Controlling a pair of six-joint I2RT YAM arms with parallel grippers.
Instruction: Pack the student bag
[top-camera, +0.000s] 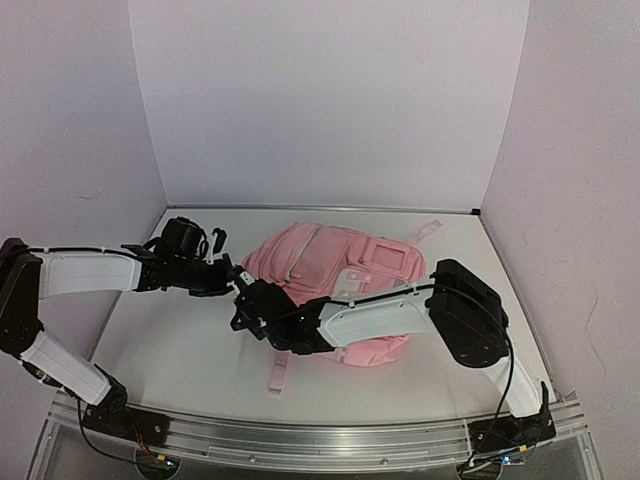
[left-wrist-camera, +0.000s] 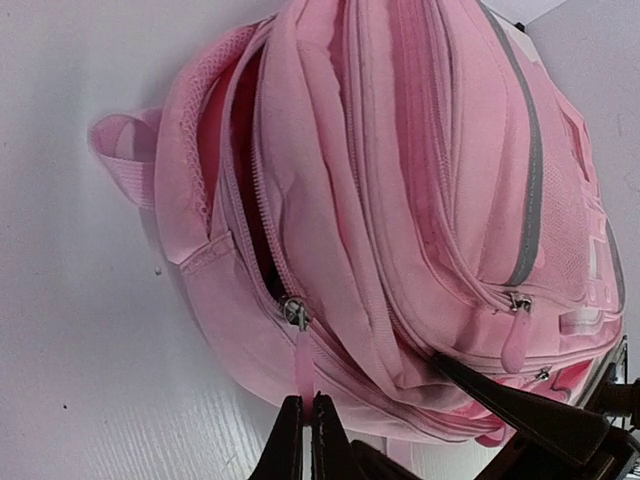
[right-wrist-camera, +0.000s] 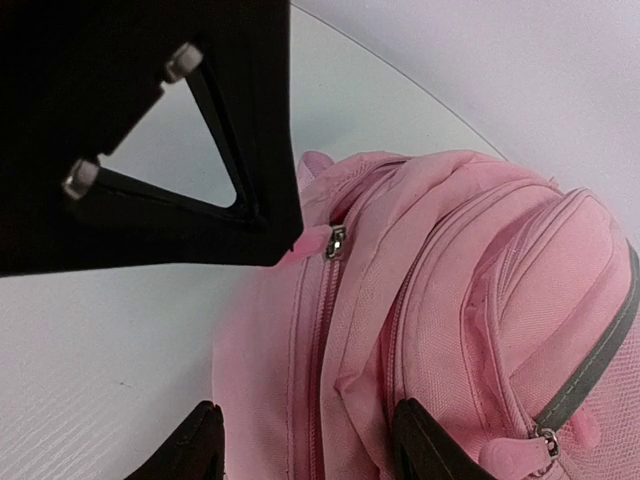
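The pink student bag (top-camera: 325, 250) lies on the table, partly covered by my right arm in the top view. In the left wrist view, my left gripper is shut on a pink zipper pull (left-wrist-camera: 304, 360) at the bag's left edge; the zipper above it is parted, showing a dark red gap (left-wrist-camera: 243, 130). My right gripper has its fingers spread wide just below the left one, with the bag's zipped edge (right-wrist-camera: 318, 330) showing between them. Whether those fingers touch the fabric, I cannot tell.
Another zipper pull (left-wrist-camera: 517, 340) hangs from a front pocket. A loose strap (top-camera: 278, 375) extends towards the table's front edge. My two grippers almost meet at the bag's left side. The white table (top-camera: 170, 360) is bare at the front left.
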